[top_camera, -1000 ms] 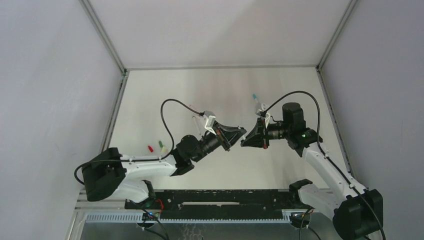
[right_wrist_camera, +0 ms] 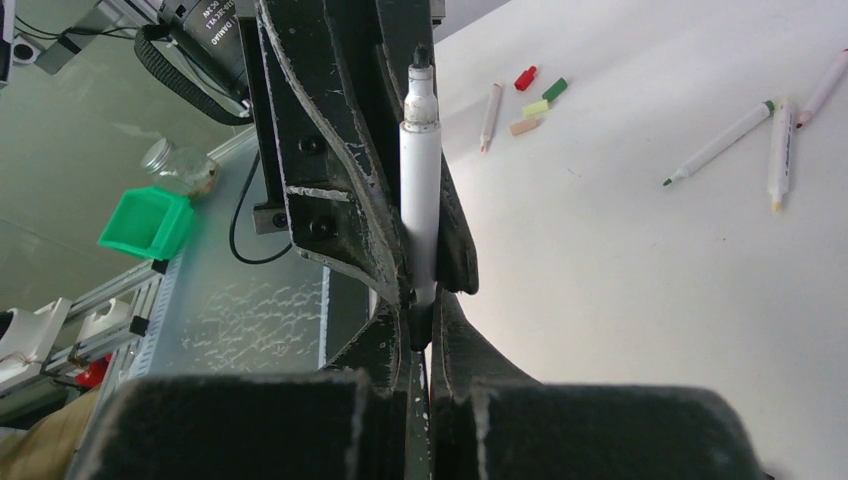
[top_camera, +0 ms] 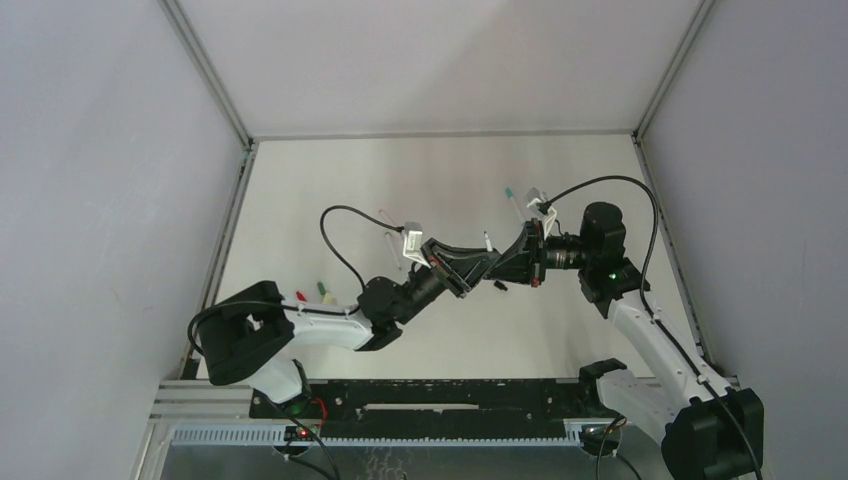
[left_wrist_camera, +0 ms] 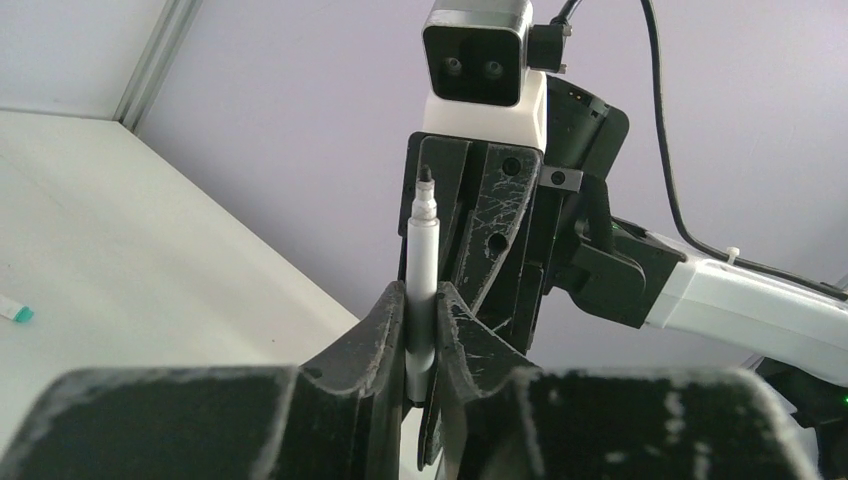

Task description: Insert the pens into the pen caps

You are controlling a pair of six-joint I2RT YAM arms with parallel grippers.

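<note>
An uncapped white pen (left_wrist_camera: 422, 260) stands upright, black tip on top, where both grippers meet; from above, only a bit of the pen (top_camera: 488, 241) shows. In the right wrist view my right gripper is shut on the dark lower end of the pen (right_wrist_camera: 420, 190). The fingertips of my left gripper lie on both sides of its white barrel; whether they press on it I cannot tell. A small black piece, perhaps a cap (top_camera: 500, 286), lies on the table below the grippers.
Loose caps, including a red cap (right_wrist_camera: 525, 78) and a green cap (right_wrist_camera: 554, 90), lie at the table's left. A green-tipped pen (right_wrist_camera: 720, 144) and several other pens lie nearby. One teal-ended pen (top_camera: 513, 200) is at the back. The front table is clear.
The two grippers were slightly apart a second ago; now their fingertips overlap around the pen. The right arm has shifted a little, and the left forearm has moved rightward.
</note>
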